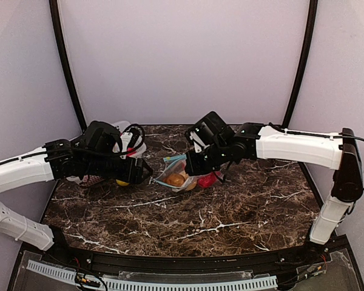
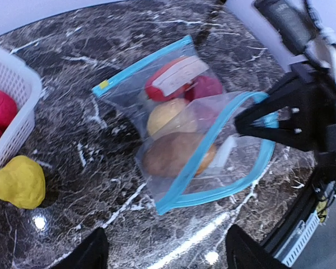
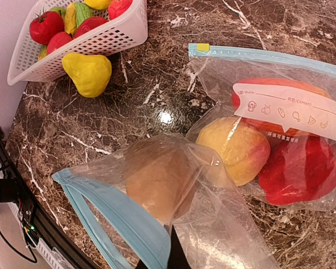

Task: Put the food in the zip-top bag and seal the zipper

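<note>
An open clear bag with a blue zip rim [image 2: 196, 151] holds a brown potato-like food [image 3: 157, 179]. My right gripper is shut on its rim, keeping the mouth raised. Left of that bag, my left gripper [image 1: 144, 171] is open, its fingers [image 2: 84, 252] wide apart and empty in the left wrist view. A yellow pepper-like food [image 3: 89, 73] lies on the table against the white basket [image 3: 115, 35], outside the bag. From above, the left arm mostly hides it.
What looks like a second bag [image 3: 291, 59], flat and zipped, has a peach [image 3: 235, 148] and red foods in it, touching the open bag. Several foods fill the basket. The table's front half is clear.
</note>
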